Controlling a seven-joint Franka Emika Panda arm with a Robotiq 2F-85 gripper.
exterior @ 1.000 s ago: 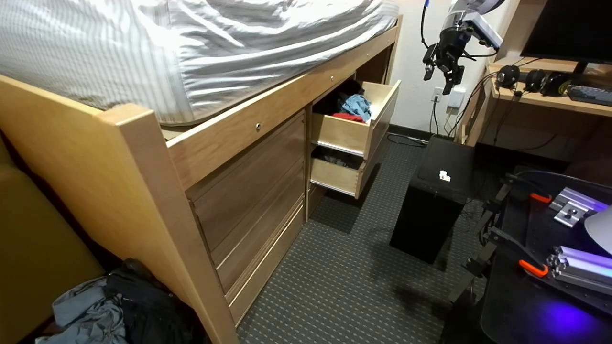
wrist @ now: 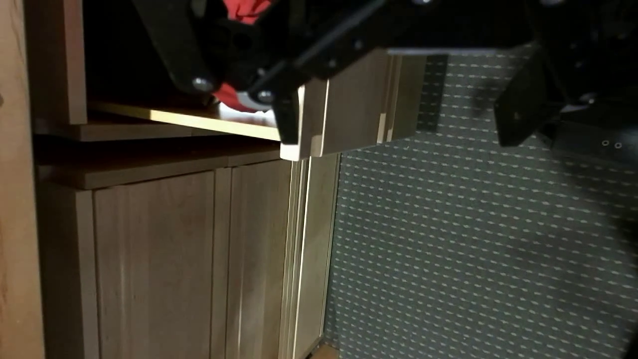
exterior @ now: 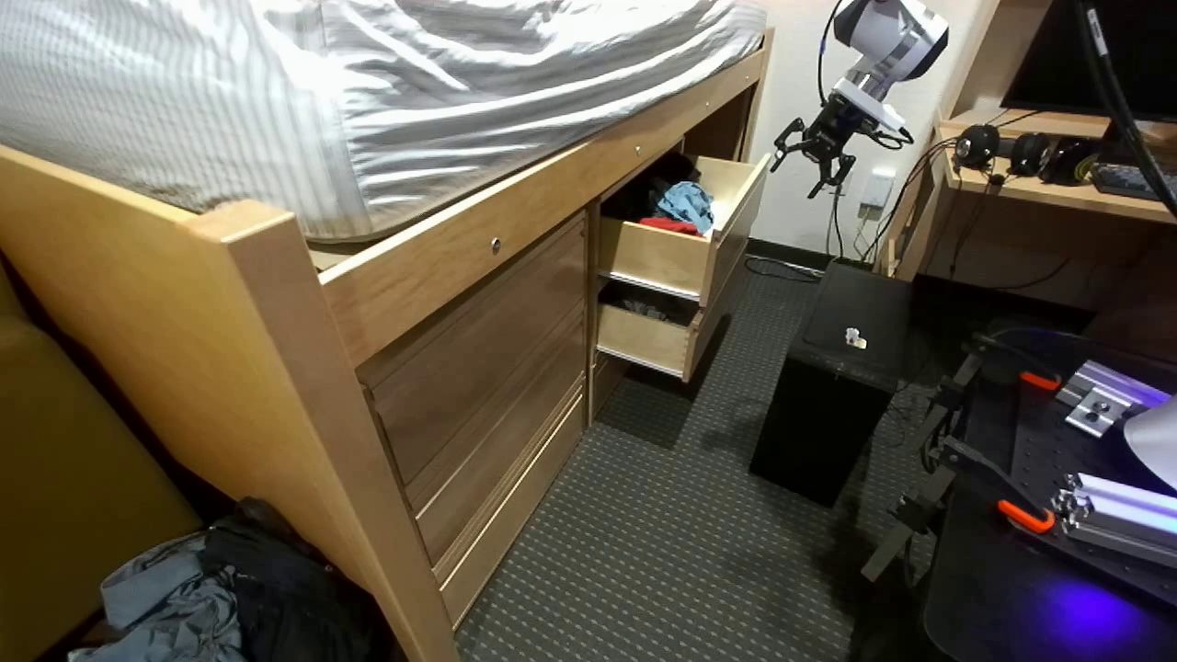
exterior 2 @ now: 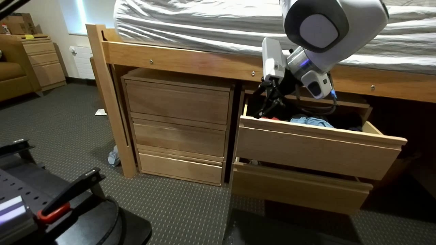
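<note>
My gripper [exterior: 794, 180] is open, its black fingers spread apart with nothing between them. It hangs in the air on the room side of the pulled-out upper drawer [exterior: 657, 257], above the drawer's height in exterior view 1. Inside that drawer lie a light blue cloth [exterior: 686, 204], a red cloth [exterior: 668, 225] and dark clothing. Below it, the lower drawer [exterior: 643, 337] is pulled out less and holds dark items. The wrist view shows one fingertip [wrist: 288, 128] overlapping the upper drawer's front edge; contact cannot be made out. The other finger [wrist: 517, 113] appears over the carpet.
A bed frame [exterior: 485, 248] with a grey striped mattress overhangs the drawers. On the floor stands a black box [exterior: 833, 364]; the black table [exterior: 1015, 596] is at right. Clothes [exterior: 188, 596] lie at the near left. Carpet [exterior: 618, 530] in front of the closed drawers is clear.
In exterior view 1 the gripper has shifted left, toward the upper drawer, and swung so its fingers point down and to the left. Drawers and clothes look unmoved.
</note>
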